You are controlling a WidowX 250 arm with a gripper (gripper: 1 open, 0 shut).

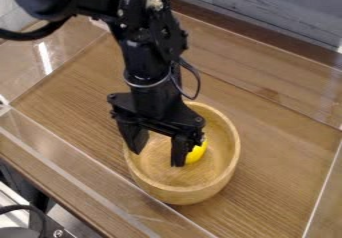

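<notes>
The black gripper [158,144] hangs over a light wooden bowl [207,182], its two fingers apart and pointing down into it. Its right finger is beside a yellow object [197,152] lying in the bowl's right part, partly hidden behind that finger. The left finger is over the bowl's left side. Nothing shows held between the fingers.
The bowl stands on a wooden table [274,102] with bare room to the right and behind. A pale wall runs along the back. A clear edge strip crosses the lower left, with dark cables beyond it.
</notes>
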